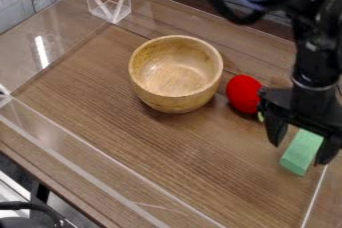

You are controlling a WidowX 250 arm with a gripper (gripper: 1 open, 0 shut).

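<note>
My gripper (297,120), black, with fingers apart, hangs at the right directly over a mint-green elongated block (301,151) lying on the wooden table (140,167). A red rounded object (245,93) lies left of the gripper, with a small yellow-green item partly visible behind the left finger.
A tan wooden bowl (175,72) stands left of the red object. A clear V-shaped stand (110,5) sits at the back left. The front and left of the table are clear.
</note>
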